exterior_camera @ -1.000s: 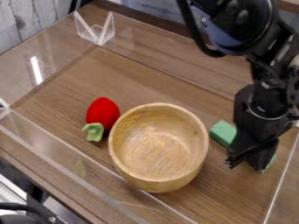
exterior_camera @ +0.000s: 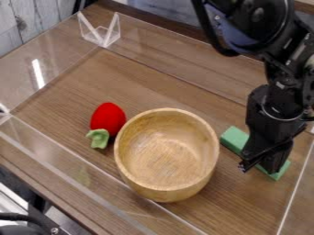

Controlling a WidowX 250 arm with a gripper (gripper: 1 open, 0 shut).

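Note:
My black gripper (exterior_camera: 258, 156) reaches down at the right over a green object (exterior_camera: 237, 140) lying on the wooden table (exterior_camera: 117, 55); its fingers look shut, and whether any part of the green object is between them is unclear. The green object is partly hidden under the gripper, with its ends showing to either side. A round tan bowl (exterior_camera: 166, 153) sits to the left of it.
A red strawberry-like object (exterior_camera: 108, 119) with a green end lies left of the bowl. A small clear or white wire-like item (exterior_camera: 95, 27) stands near the back left edge. The upper middle and left of the table are otherwise clear.
The gripper has shifted slightly up and to the right, uncovering a little more of the green object's right end. The bowl and red object have not moved.

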